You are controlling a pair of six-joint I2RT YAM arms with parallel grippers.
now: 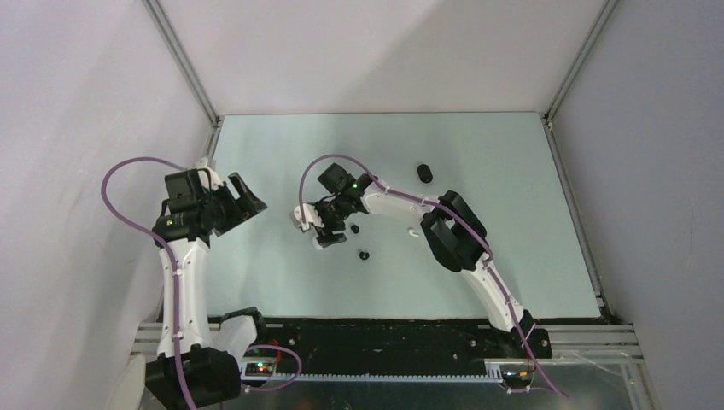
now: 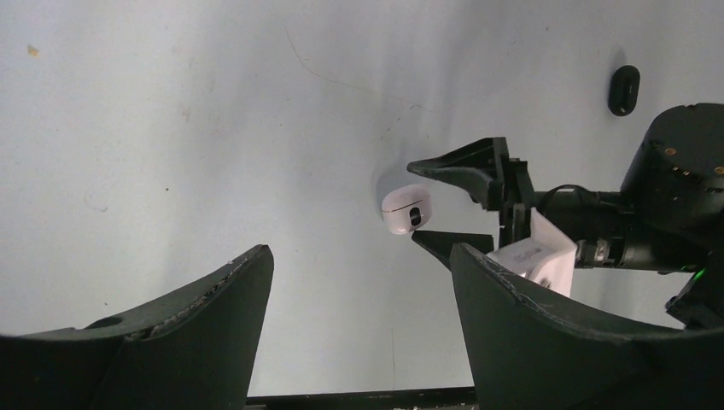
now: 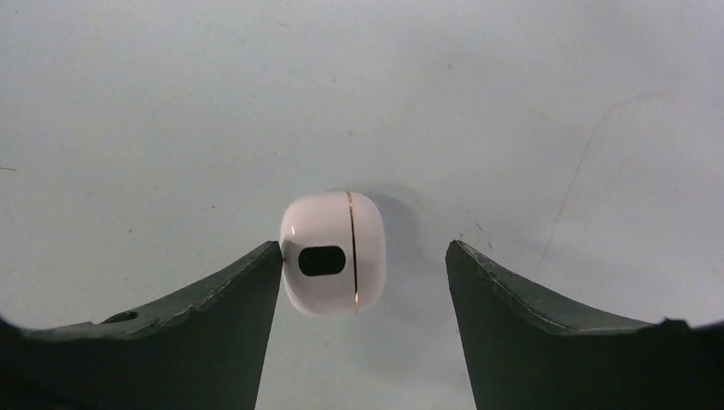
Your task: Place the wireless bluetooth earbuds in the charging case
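Observation:
A white case (image 1: 318, 242) (image 2: 401, 212) (image 3: 327, 286) with a dark oval and a seam stands on the table. My right gripper (image 1: 323, 229) is open over it, the case between its fingertips, nearer the left fingertip in the right wrist view. My left gripper (image 1: 252, 207) is open at the table's left side, with nothing between its fingers.
A black oval object (image 1: 424, 173) (image 2: 623, 90) lies at the back right. Small dark pieces (image 1: 364, 254) and a small white piece (image 1: 414, 231) lie near the right arm. The table's left front and far right are otherwise clear.

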